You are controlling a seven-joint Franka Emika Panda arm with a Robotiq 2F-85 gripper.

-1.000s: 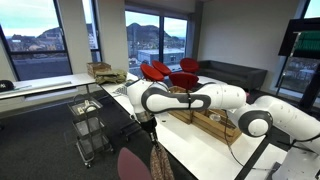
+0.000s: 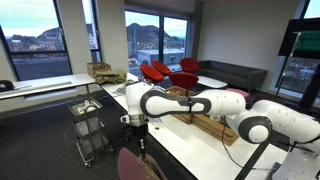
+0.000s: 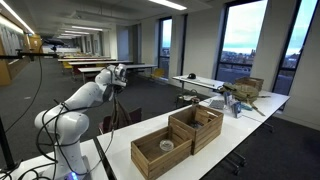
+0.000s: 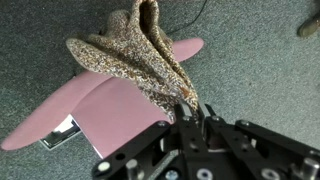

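Observation:
A speckled brown-and-white cloth (image 4: 135, 58) hangs from my gripper, which is shut on a gathered fold of it in the wrist view. Below the cloth is a pink chair (image 4: 125, 112), its seat and rounded back seen from above. Exterior view 1 has the gripper (image 2: 137, 132) out past the white table's edge, with the cloth (image 2: 151, 170) and the chair's back (image 2: 128, 166) side by side at the bottom edge. Whether the cloth touches the chair I cannot tell.
Two wooden crates (image 3: 160, 152) stand on the white table (image 3: 222, 150). A wire cart (image 2: 88, 130) is on the dark floor left of the arm. More clutter lies at the table's far end.
My gripper has moved left in exterior view 1, carrying the cloth with it.

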